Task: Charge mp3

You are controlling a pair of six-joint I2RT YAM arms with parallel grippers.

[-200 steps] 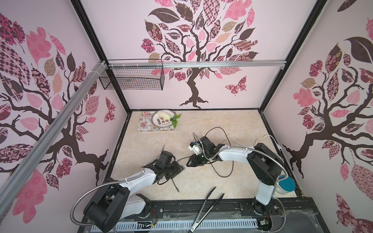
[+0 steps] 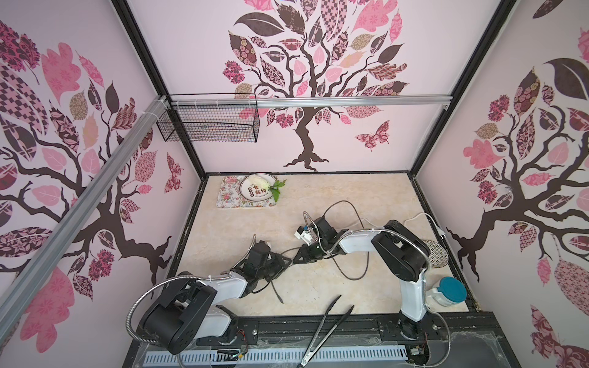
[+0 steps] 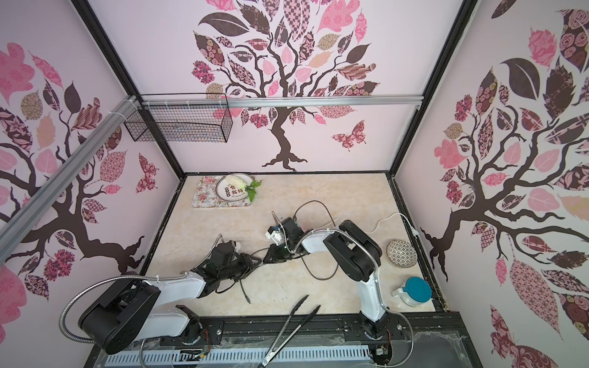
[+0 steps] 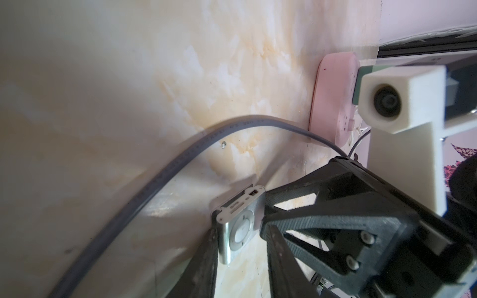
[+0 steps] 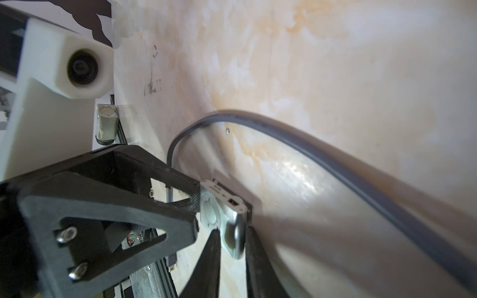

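A small silver mp3 player [image 4: 242, 229] with a round control pad stands on edge, its slotted end up, just above the table between both grippers. In the right wrist view the player [image 5: 223, 211] sits between the fingers of my right gripper, which is shut on it. From the opposite side, my left gripper reaches around the player with its fingers apart, one close to each edge. Behind them a dark grey cable [image 4: 198, 144] curves over the table, and its loose end [image 2: 280, 299] lies in front of my left gripper.
A pink box [image 4: 334, 94] is partly hidden behind my right gripper. At the back left is a plate [image 2: 247, 191] on a floral mat. A blue-lidded jug [image 2: 451, 290] stands at the right, and tongs [image 2: 328, 331] lie across the front edge. The back right table is clear.
My right gripper has moved left, closing the gap to the player and the left gripper. The left arm has shifted slightly, its gripper staying nearly in place.
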